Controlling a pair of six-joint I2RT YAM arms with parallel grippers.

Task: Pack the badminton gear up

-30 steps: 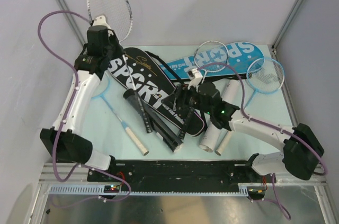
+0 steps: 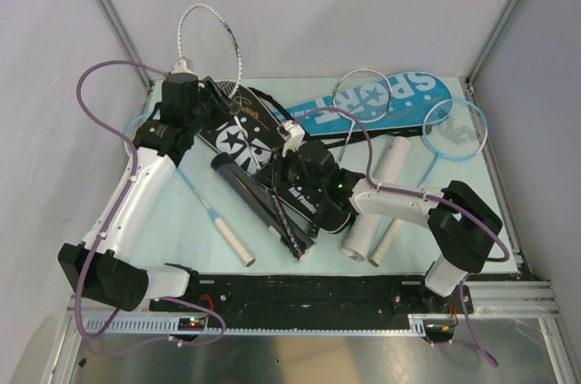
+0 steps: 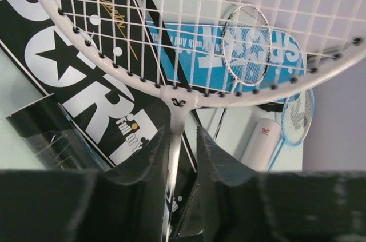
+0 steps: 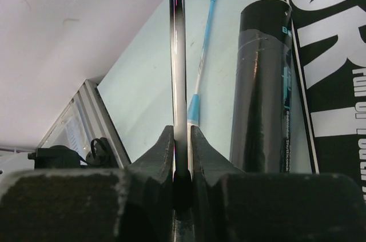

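A white-framed racket (image 2: 238,44) is held up off the table, its head high at the back left and its dark handle slanting down toward the front. My right gripper is shut on the lower part of this racket. Around the shaft near the head, the fingers of my left gripper stand apart, with a gap visible on one side. Below lie a black racket bag (image 2: 263,121) and a blue racket bag (image 2: 422,89). A black shuttlecock tube (image 4: 260,93) rests beside the black bag.
Another white racket (image 2: 388,84) lies over the blue bag. To the right are a white tube (image 2: 377,202) and a blue racket (image 2: 486,125). At left, another blue racket (image 2: 218,219) lies partly under my left arm. The front left table surface is clear.
The racket has come lower, its handle swinging rightward. My right gripper moved left to the racket and shut on it. My left gripper moved down and right, and its fingers now stand apart.
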